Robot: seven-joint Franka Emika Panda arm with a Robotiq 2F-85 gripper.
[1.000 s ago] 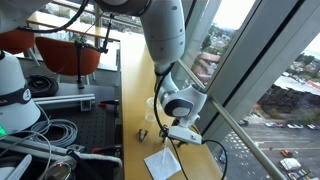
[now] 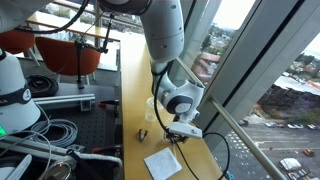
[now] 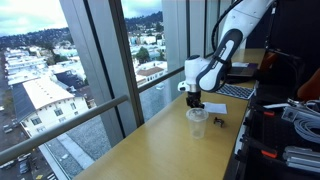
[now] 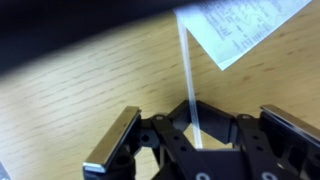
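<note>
In the wrist view, my gripper is shut on a thin white stick (image 4: 185,55) that runs up between the fingers. A dark patch lies behind it, and I cannot tell whether this is shadow or an object. Low over the wooden table (image 4: 70,110), the gripper (image 3: 192,101) is beside a white sheet of paper (image 3: 213,106). Faint printed lines show on the paper (image 4: 243,25) close up. From the other side, the gripper (image 2: 178,138) appears above the table behind the plastic cup, just left of the paper (image 2: 165,164).
A clear plastic cup (image 3: 197,125) stands on the table, with a small dark object (image 3: 218,122) beside it. Tall windows border one side. Cables and black equipment (image 2: 85,120) lie off the opposite edge. A long bare stretch of table (image 3: 130,155) is free.
The gripper has shifted slightly, staying beside the paper. The cup and the paper have stayed in place.
</note>
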